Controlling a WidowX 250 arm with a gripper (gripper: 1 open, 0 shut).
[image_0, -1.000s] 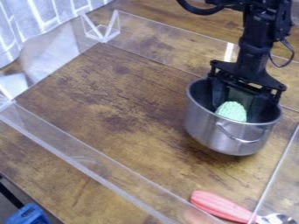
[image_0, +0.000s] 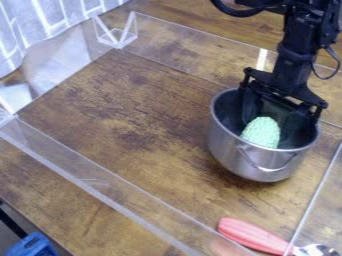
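Note:
A steel pot (image_0: 254, 158) stands on the wooden table at the right. Inside it lies a pale green object (image_0: 262, 130) with a rounded, textured top. My black gripper (image_0: 267, 105) reaches down into the back of the pot, just behind the green object. Its fingertips are mostly hidden in the dark interior, so whether it holds anything cannot be seen.
A pink-handled spoon (image_0: 261, 238) lies at the front right. Clear plastic walls (image_0: 94, 182) border the work area. A blue object (image_0: 34, 245) sits at the lower left corner. The left and middle of the table (image_0: 127, 110) are clear.
The gripper has shifted very slightly, and the pot and green object have moved a little toward the front; otherwise the scene looks the same.

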